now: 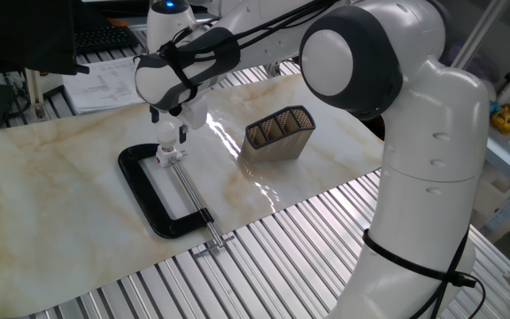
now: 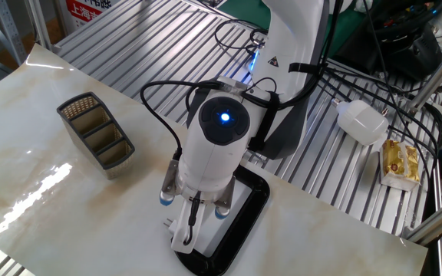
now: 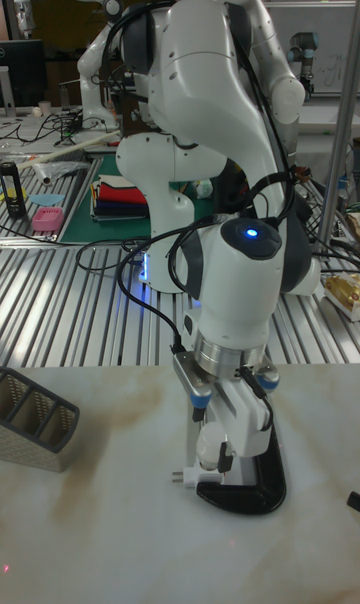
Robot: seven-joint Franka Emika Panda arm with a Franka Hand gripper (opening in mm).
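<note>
In exterior view 1 my gripper (image 1: 168, 125) points down over one end of a black C-shaped clamp (image 1: 153, 206) lying on the marbled sheet. Its dark fingertips stand apart on either side of a small white rounded piece (image 1: 166, 136); whether they press on it cannot be told. Directly below that piece is a white plug-like block (image 1: 170, 157) at the clamp's end. Exterior view 3 shows two prongs sticking out to the left of this block (image 3: 197, 478). From above, in exterior view 2, the hand hides most of the gap between my fingers, and the clamp (image 2: 253, 201) curves around beneath it.
A mesh organizer (image 1: 280, 137) with several compartments stands apart from the gripper on the marbled sheet (image 1: 51, 204). A large white bulb (image 2: 361, 123) and a gold-topped box (image 2: 400, 165) lie on the slatted metal surface. Open sheet surrounds the clamp's outer side.
</note>
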